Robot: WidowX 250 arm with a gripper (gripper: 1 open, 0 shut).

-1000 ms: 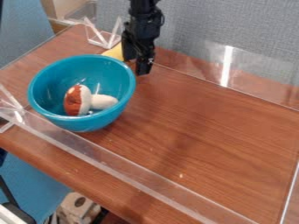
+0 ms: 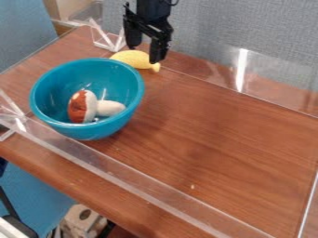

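Note:
My black gripper [image 2: 147, 37] hangs at the back, open, above a yellow object [image 2: 134, 59] that lies on the wooden table behind the bowl. A teal bowl [image 2: 123, 75] stands at the left, holding a red and white item [image 2: 82, 106] and a white item [image 2: 108, 108].
The wooden table [image 2: 218, 158] is clear across the middle and right. Transparent barriers run along its edges, with a grey wall [image 2: 248, 46] at the back.
My gripper has risen away from the tabletop over the last second, leaving the yellow object in plainer view behind the bowl.

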